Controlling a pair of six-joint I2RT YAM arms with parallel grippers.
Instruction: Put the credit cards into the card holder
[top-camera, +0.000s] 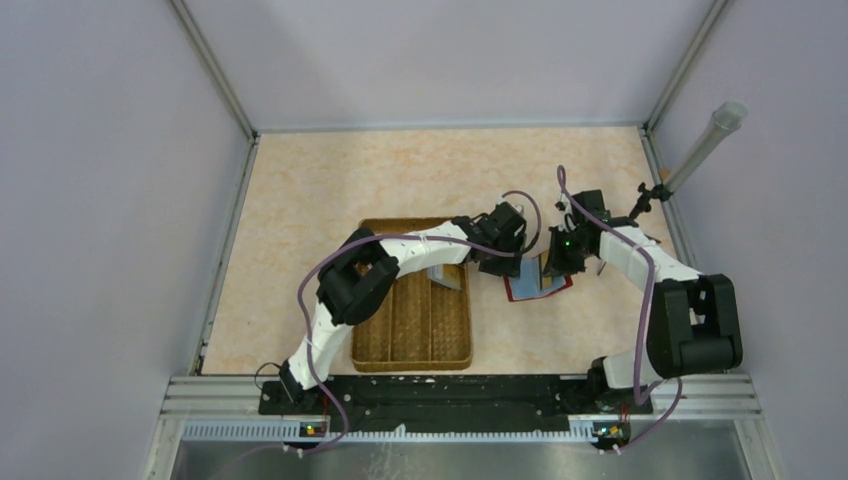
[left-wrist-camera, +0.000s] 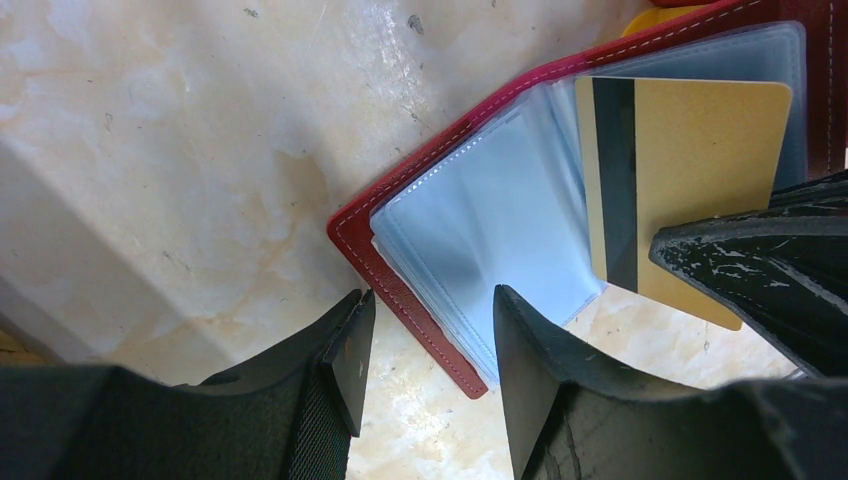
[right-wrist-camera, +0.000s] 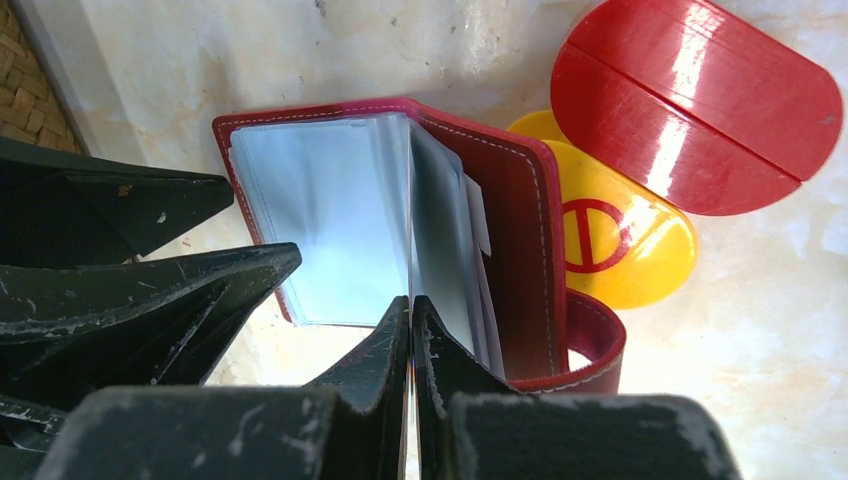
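Note:
The card holder (left-wrist-camera: 540, 190) lies spread on the table, dark red with clear bluish sleeves. A gold card (left-wrist-camera: 700, 160) with a black stripe stands over the sleeves. My right gripper is shut on this card, which shows edge-on as a thin line (right-wrist-camera: 409, 200) in the right wrist view. The card's lower edge is at the sleeves; whether it is inside one I cannot tell. My left gripper is part open at the holder's left end, a corner of the holder showing between its fingers. No card is in it. Contact with the sleeves is unclear.
A woven basket (top-camera: 410, 365) with compartments stands to the left, a pale flat item (top-camera: 446, 276) in it. Beside the holder lie a red oval piece (right-wrist-camera: 700, 100) and a yellow one (right-wrist-camera: 640, 240). The two grippers are close together. Back table is clear.

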